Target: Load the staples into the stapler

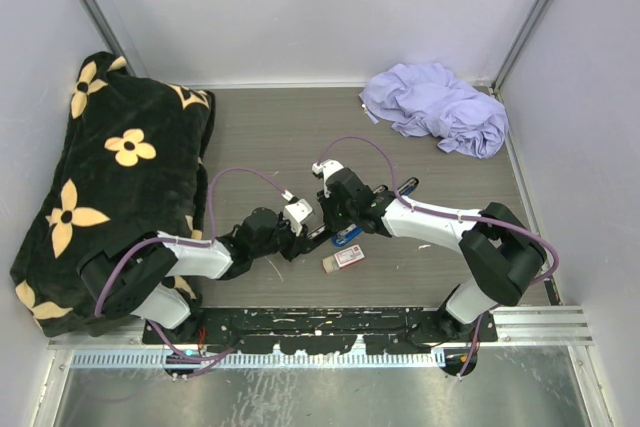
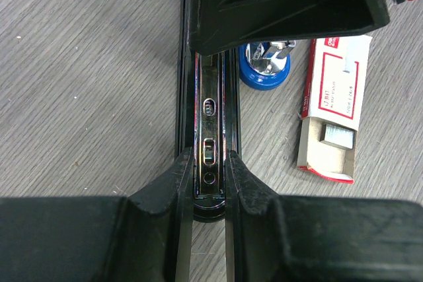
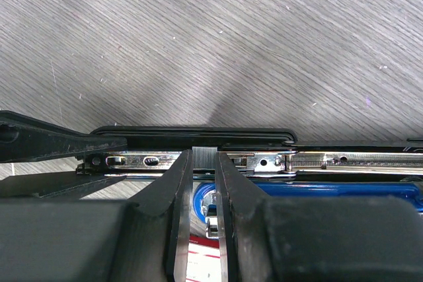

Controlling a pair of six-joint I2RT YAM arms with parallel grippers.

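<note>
The black stapler point(image 2: 209, 117) lies opened on the table, its metal channel point(image 3: 317, 160) exposed. My left gripper is shut on the stapler's end. My right gripper is shut on a small silver staple strip, held at the channel; whether it sits inside cannot be told. An open staple box point(image 2: 334, 84) with staples in its tray lies beside the stapler. In the top view both grippers meet over the stapler at the middle of the table.
A blue tool point(image 3: 330, 189) lies alongside the stapler. A dark flowered cushion point(image 1: 110, 177) fills the left side, and a lilac cloth point(image 1: 440, 112) lies at the back right. The back middle of the table point(image 1: 260, 122) is clear.
</note>
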